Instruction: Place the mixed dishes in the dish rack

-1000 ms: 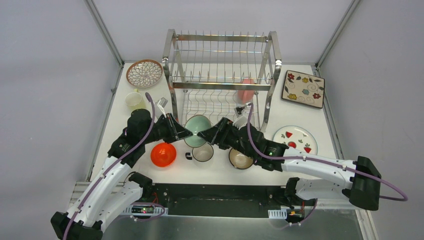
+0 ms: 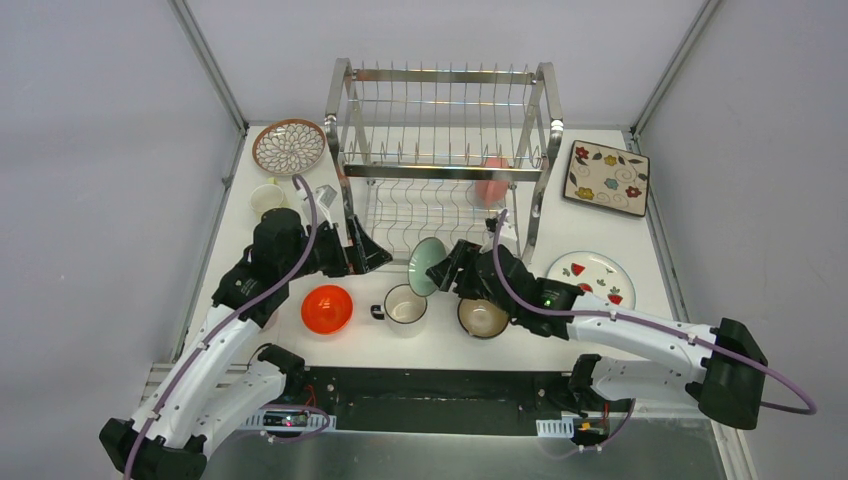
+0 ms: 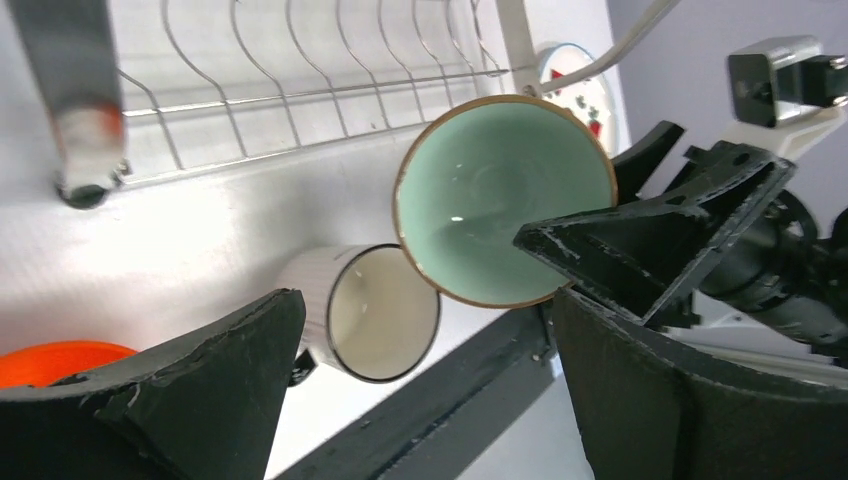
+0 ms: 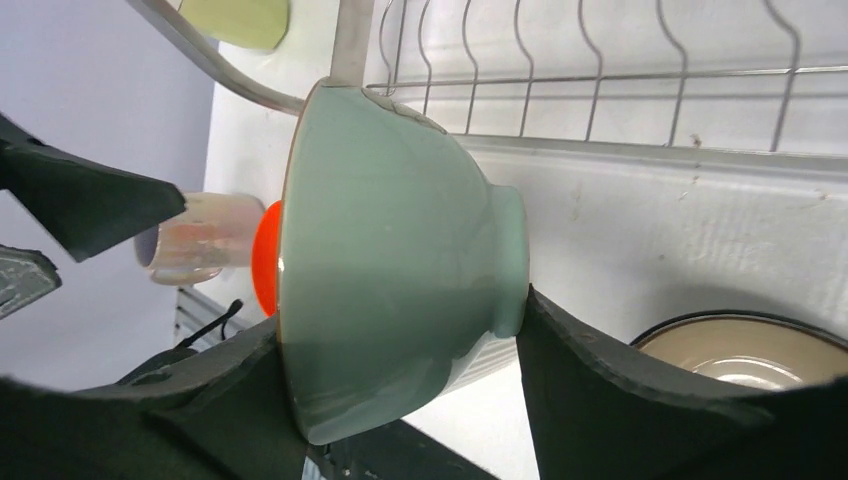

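Note:
A mint green bowl with a brown rim [image 2: 425,268] is tilted on its side above the front of the table, shut in the fingers of my right gripper [image 2: 443,272]; the right wrist view shows its underside [image 4: 380,260] between both fingers. To the left, my left gripper [image 2: 376,250] stands open and apart from the bowl, nothing between its fingers. The steel dish rack [image 2: 450,172] stands behind, with a pink dish [image 2: 492,188] in it. A white mug [image 2: 405,308] is below the bowl.
An orange bowl [image 2: 326,308], a tan bowl [image 2: 483,317] and a strawberry plate [image 2: 610,275] lie along the front. A patterned plate [image 2: 289,147] and pale green mug [image 2: 266,200] are at left, a square floral plate [image 2: 606,178] at back right.
The right gripper has moved rightward with the mint bowl, which is now more tilted; the left gripper has come away from it, open, slightly upward in the top view.

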